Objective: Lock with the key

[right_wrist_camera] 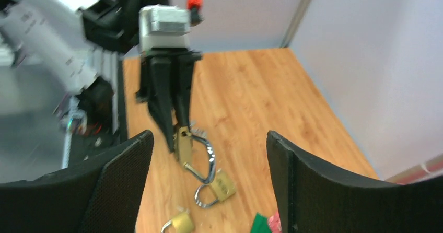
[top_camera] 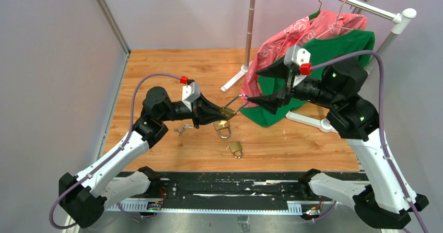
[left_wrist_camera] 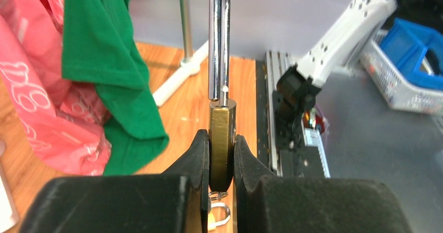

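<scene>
A large brass padlock with a long steel shackle is held by my left gripper, shut on its body; in the left wrist view the body stands between the fingertips, shackle upward. Small keys hang under it, partly hidden. My right gripper is open, just right of the shackle's end and above the green cloth; in the right wrist view the padlock shows beyond its empty fingers. A second padlock and a smaller one lie on the table, with loose keys to their left.
A clothes rack with pink and green garments fills the back right, the green one spreading onto the table. The table's left and front areas are mostly clear.
</scene>
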